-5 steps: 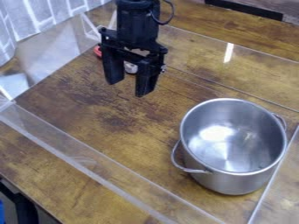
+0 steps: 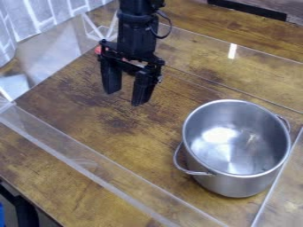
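My black gripper (image 2: 130, 84) hangs over the wooden table in the upper middle of the camera view, its two dark fingers apart with nothing visible between them. A large steel pot (image 2: 233, 142) with wire handles stands at the lower right, well apart from the gripper. A small red object (image 2: 101, 50) is partly visible behind the gripper; what it is cannot be told.
Clear plastic walls run along the left and front of the wooden surface (image 2: 106, 133). A pale crumpled item (image 2: 12, 85) sits at the far left edge. The middle and the back right of the table are clear.
The gripper has shifted slightly to the left and turned a little. The pot has not moved.
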